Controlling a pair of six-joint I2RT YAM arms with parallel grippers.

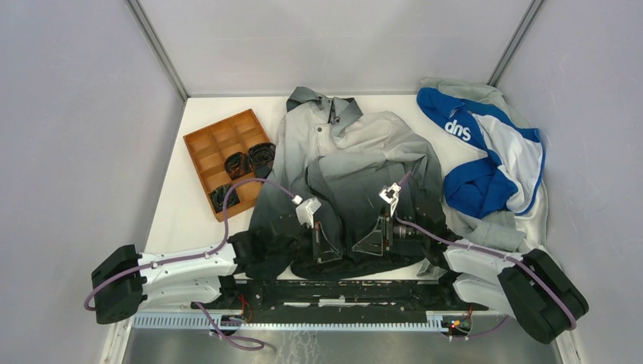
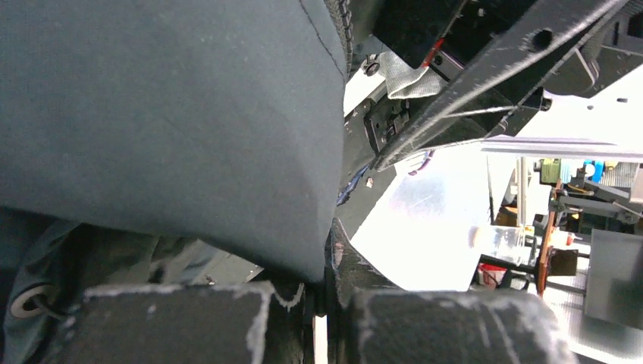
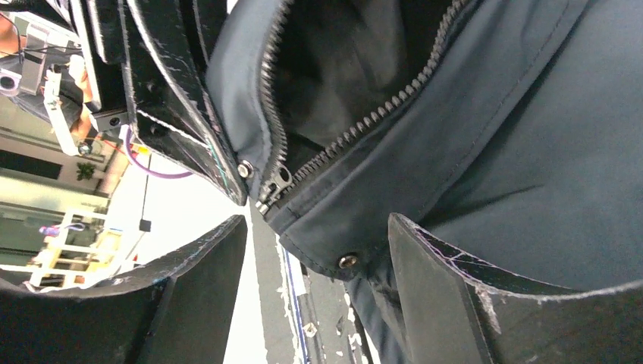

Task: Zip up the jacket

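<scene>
The jacket, grey fading to black at the hem [image 1: 364,267], lies spread with its collar [image 1: 349,110] at the back. My left gripper [image 1: 327,259] is at the hem. In the left wrist view its fingers [image 2: 182,318] are shut on the dark fabric [image 2: 189,136] at the jacket's edge. In the right wrist view the zipper slider [image 3: 277,180] sits at the bottom, where two rows of teeth [image 3: 349,136] meet; above it they spread apart. Open, my right gripper faces the hem beside the slider, with the corner's snap [image 3: 348,261] between its fingers, not clasped.
A wooden divided box [image 1: 220,136] with dark rolled items stands left of the jacket. On the right lies a blue and white garment [image 1: 485,159] over grey cloth. Bare white table [image 1: 174,205] shows at the left.
</scene>
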